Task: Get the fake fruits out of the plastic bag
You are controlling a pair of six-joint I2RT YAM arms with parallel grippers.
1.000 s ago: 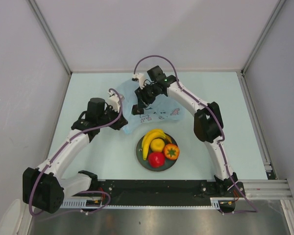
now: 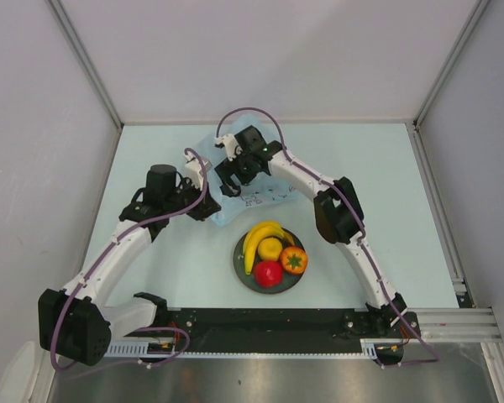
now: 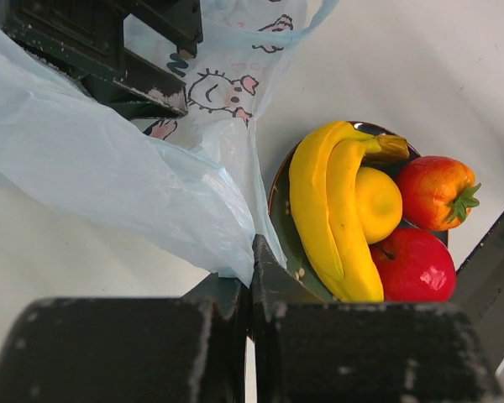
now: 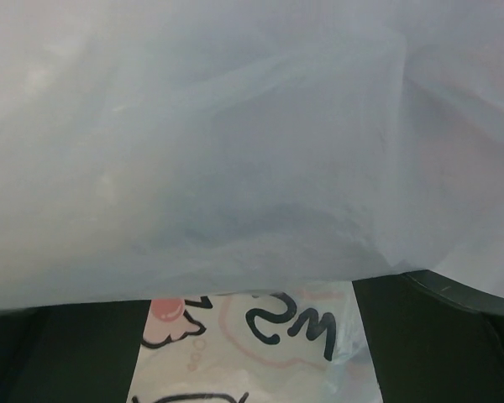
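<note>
The pale blue plastic bag [image 2: 267, 193] lies crumpled on the table with printed cartoon animals on it. My left gripper is shut on the bag's edge, whose film gathers into its fingertips. My right gripper [image 2: 230, 181] stands open at the bag, its two fingers spread apart. In the right wrist view, bag film [image 4: 235, 151] covers the upper part, and only printed film [image 4: 260, 336] shows between the fingers. A dark plate [image 2: 242, 276] holds yellow bananas [image 2: 250, 249], a yellow round fruit [image 2: 270, 249], a red fruit [image 2: 268, 274] and an orange-red fruit [image 2: 294, 260]. No fruit is visible in the bag.
The white table [image 2: 386, 218] is bare to the right of the right arm and around the plate. The plate stands just in front of the bag, near both grippers. The table's front edge runs close in front of the plate, by the arm bases.
My right gripper has moved left along the bag, closer to the left gripper, and the bag film has shifted with it. The left arm has barely moved; plate and fruits are unchanged.
</note>
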